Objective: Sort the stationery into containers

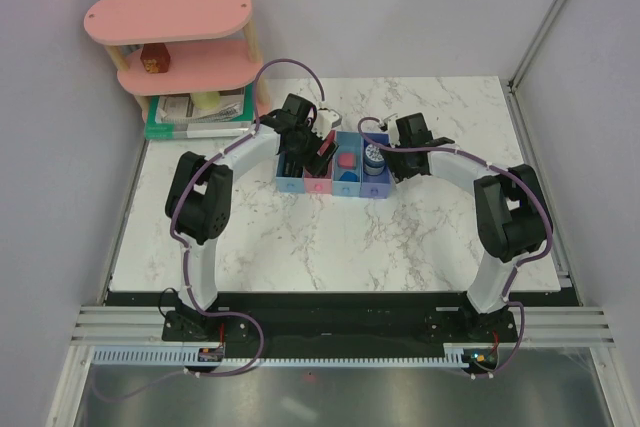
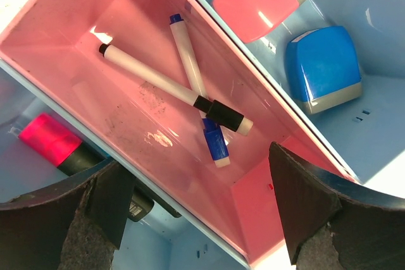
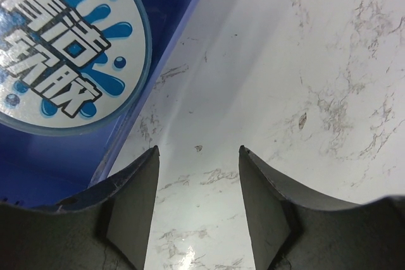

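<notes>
Joined containers stand in a row at the table's middle. In the left wrist view, the pink container (image 2: 253, 188) holds a white marker with a black cap (image 2: 152, 80) crossing one with a blue cap (image 2: 188, 55). Next to it, a light blue container (image 2: 386, 105) holds a pink item (image 2: 256, 1) and a blue one (image 2: 323, 64). On the other side, a blue container (image 2: 145, 248) holds a dark item with a pink end (image 2: 50, 137). My left gripper is open above the pink container. Beside the dark blue container (image 3: 168, 52) with a round tub (image 3: 69, 49), my right gripper is open and empty.
A pink two-tier shelf (image 1: 185, 72) stands at the back left, with books (image 1: 205, 112) beneath and a brown block (image 1: 155, 57) on it. The white marble table (image 1: 300, 247) is bare in front of the containers and to the right.
</notes>
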